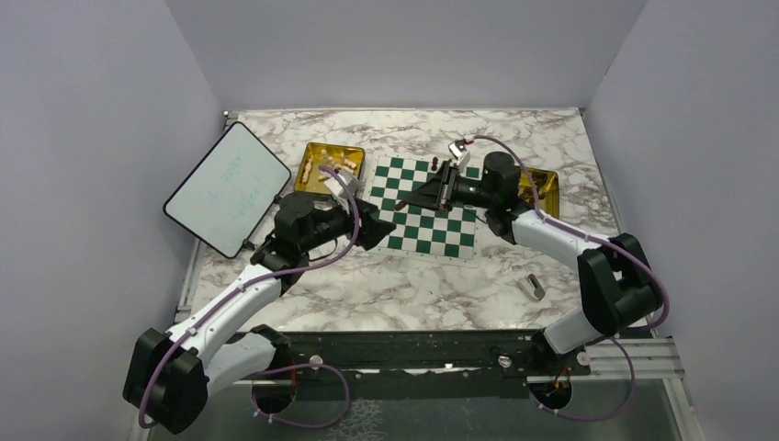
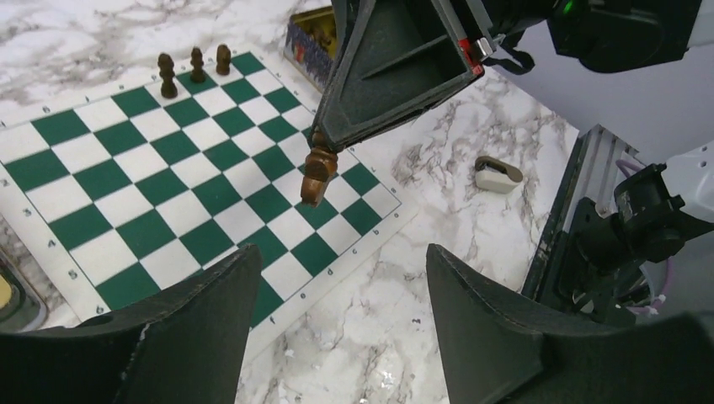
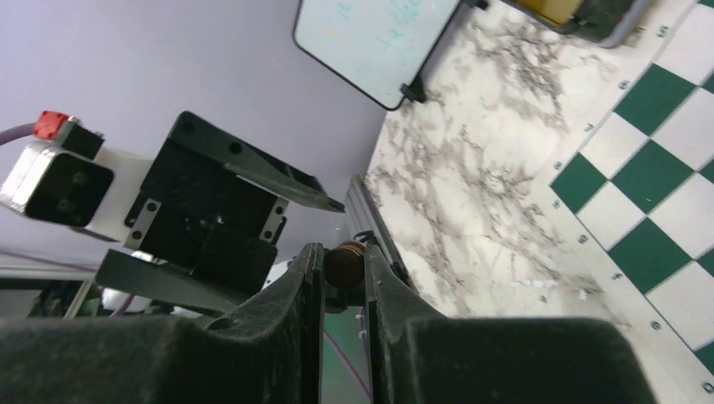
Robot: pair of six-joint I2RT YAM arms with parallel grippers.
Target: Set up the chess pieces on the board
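The green-and-white board (image 1: 413,234) lies mid-table, with several dark pieces (image 2: 167,76) standing along its back edge. My right gripper (image 1: 409,201) is shut on a brown chess piece, held above the board; the piece's round end shows between the fingers in the right wrist view. My left gripper is open and empty at the board's left, apart from that piece. A gold tray (image 1: 317,161) holds light pieces at back left; another gold tray (image 1: 549,193) with dark pieces is partly behind the right arm.
A whiteboard (image 1: 225,188) stands along the left side. A small pale object (image 1: 530,287) lies on the front right of the marble table. The front middle and back of the table are otherwise clear.
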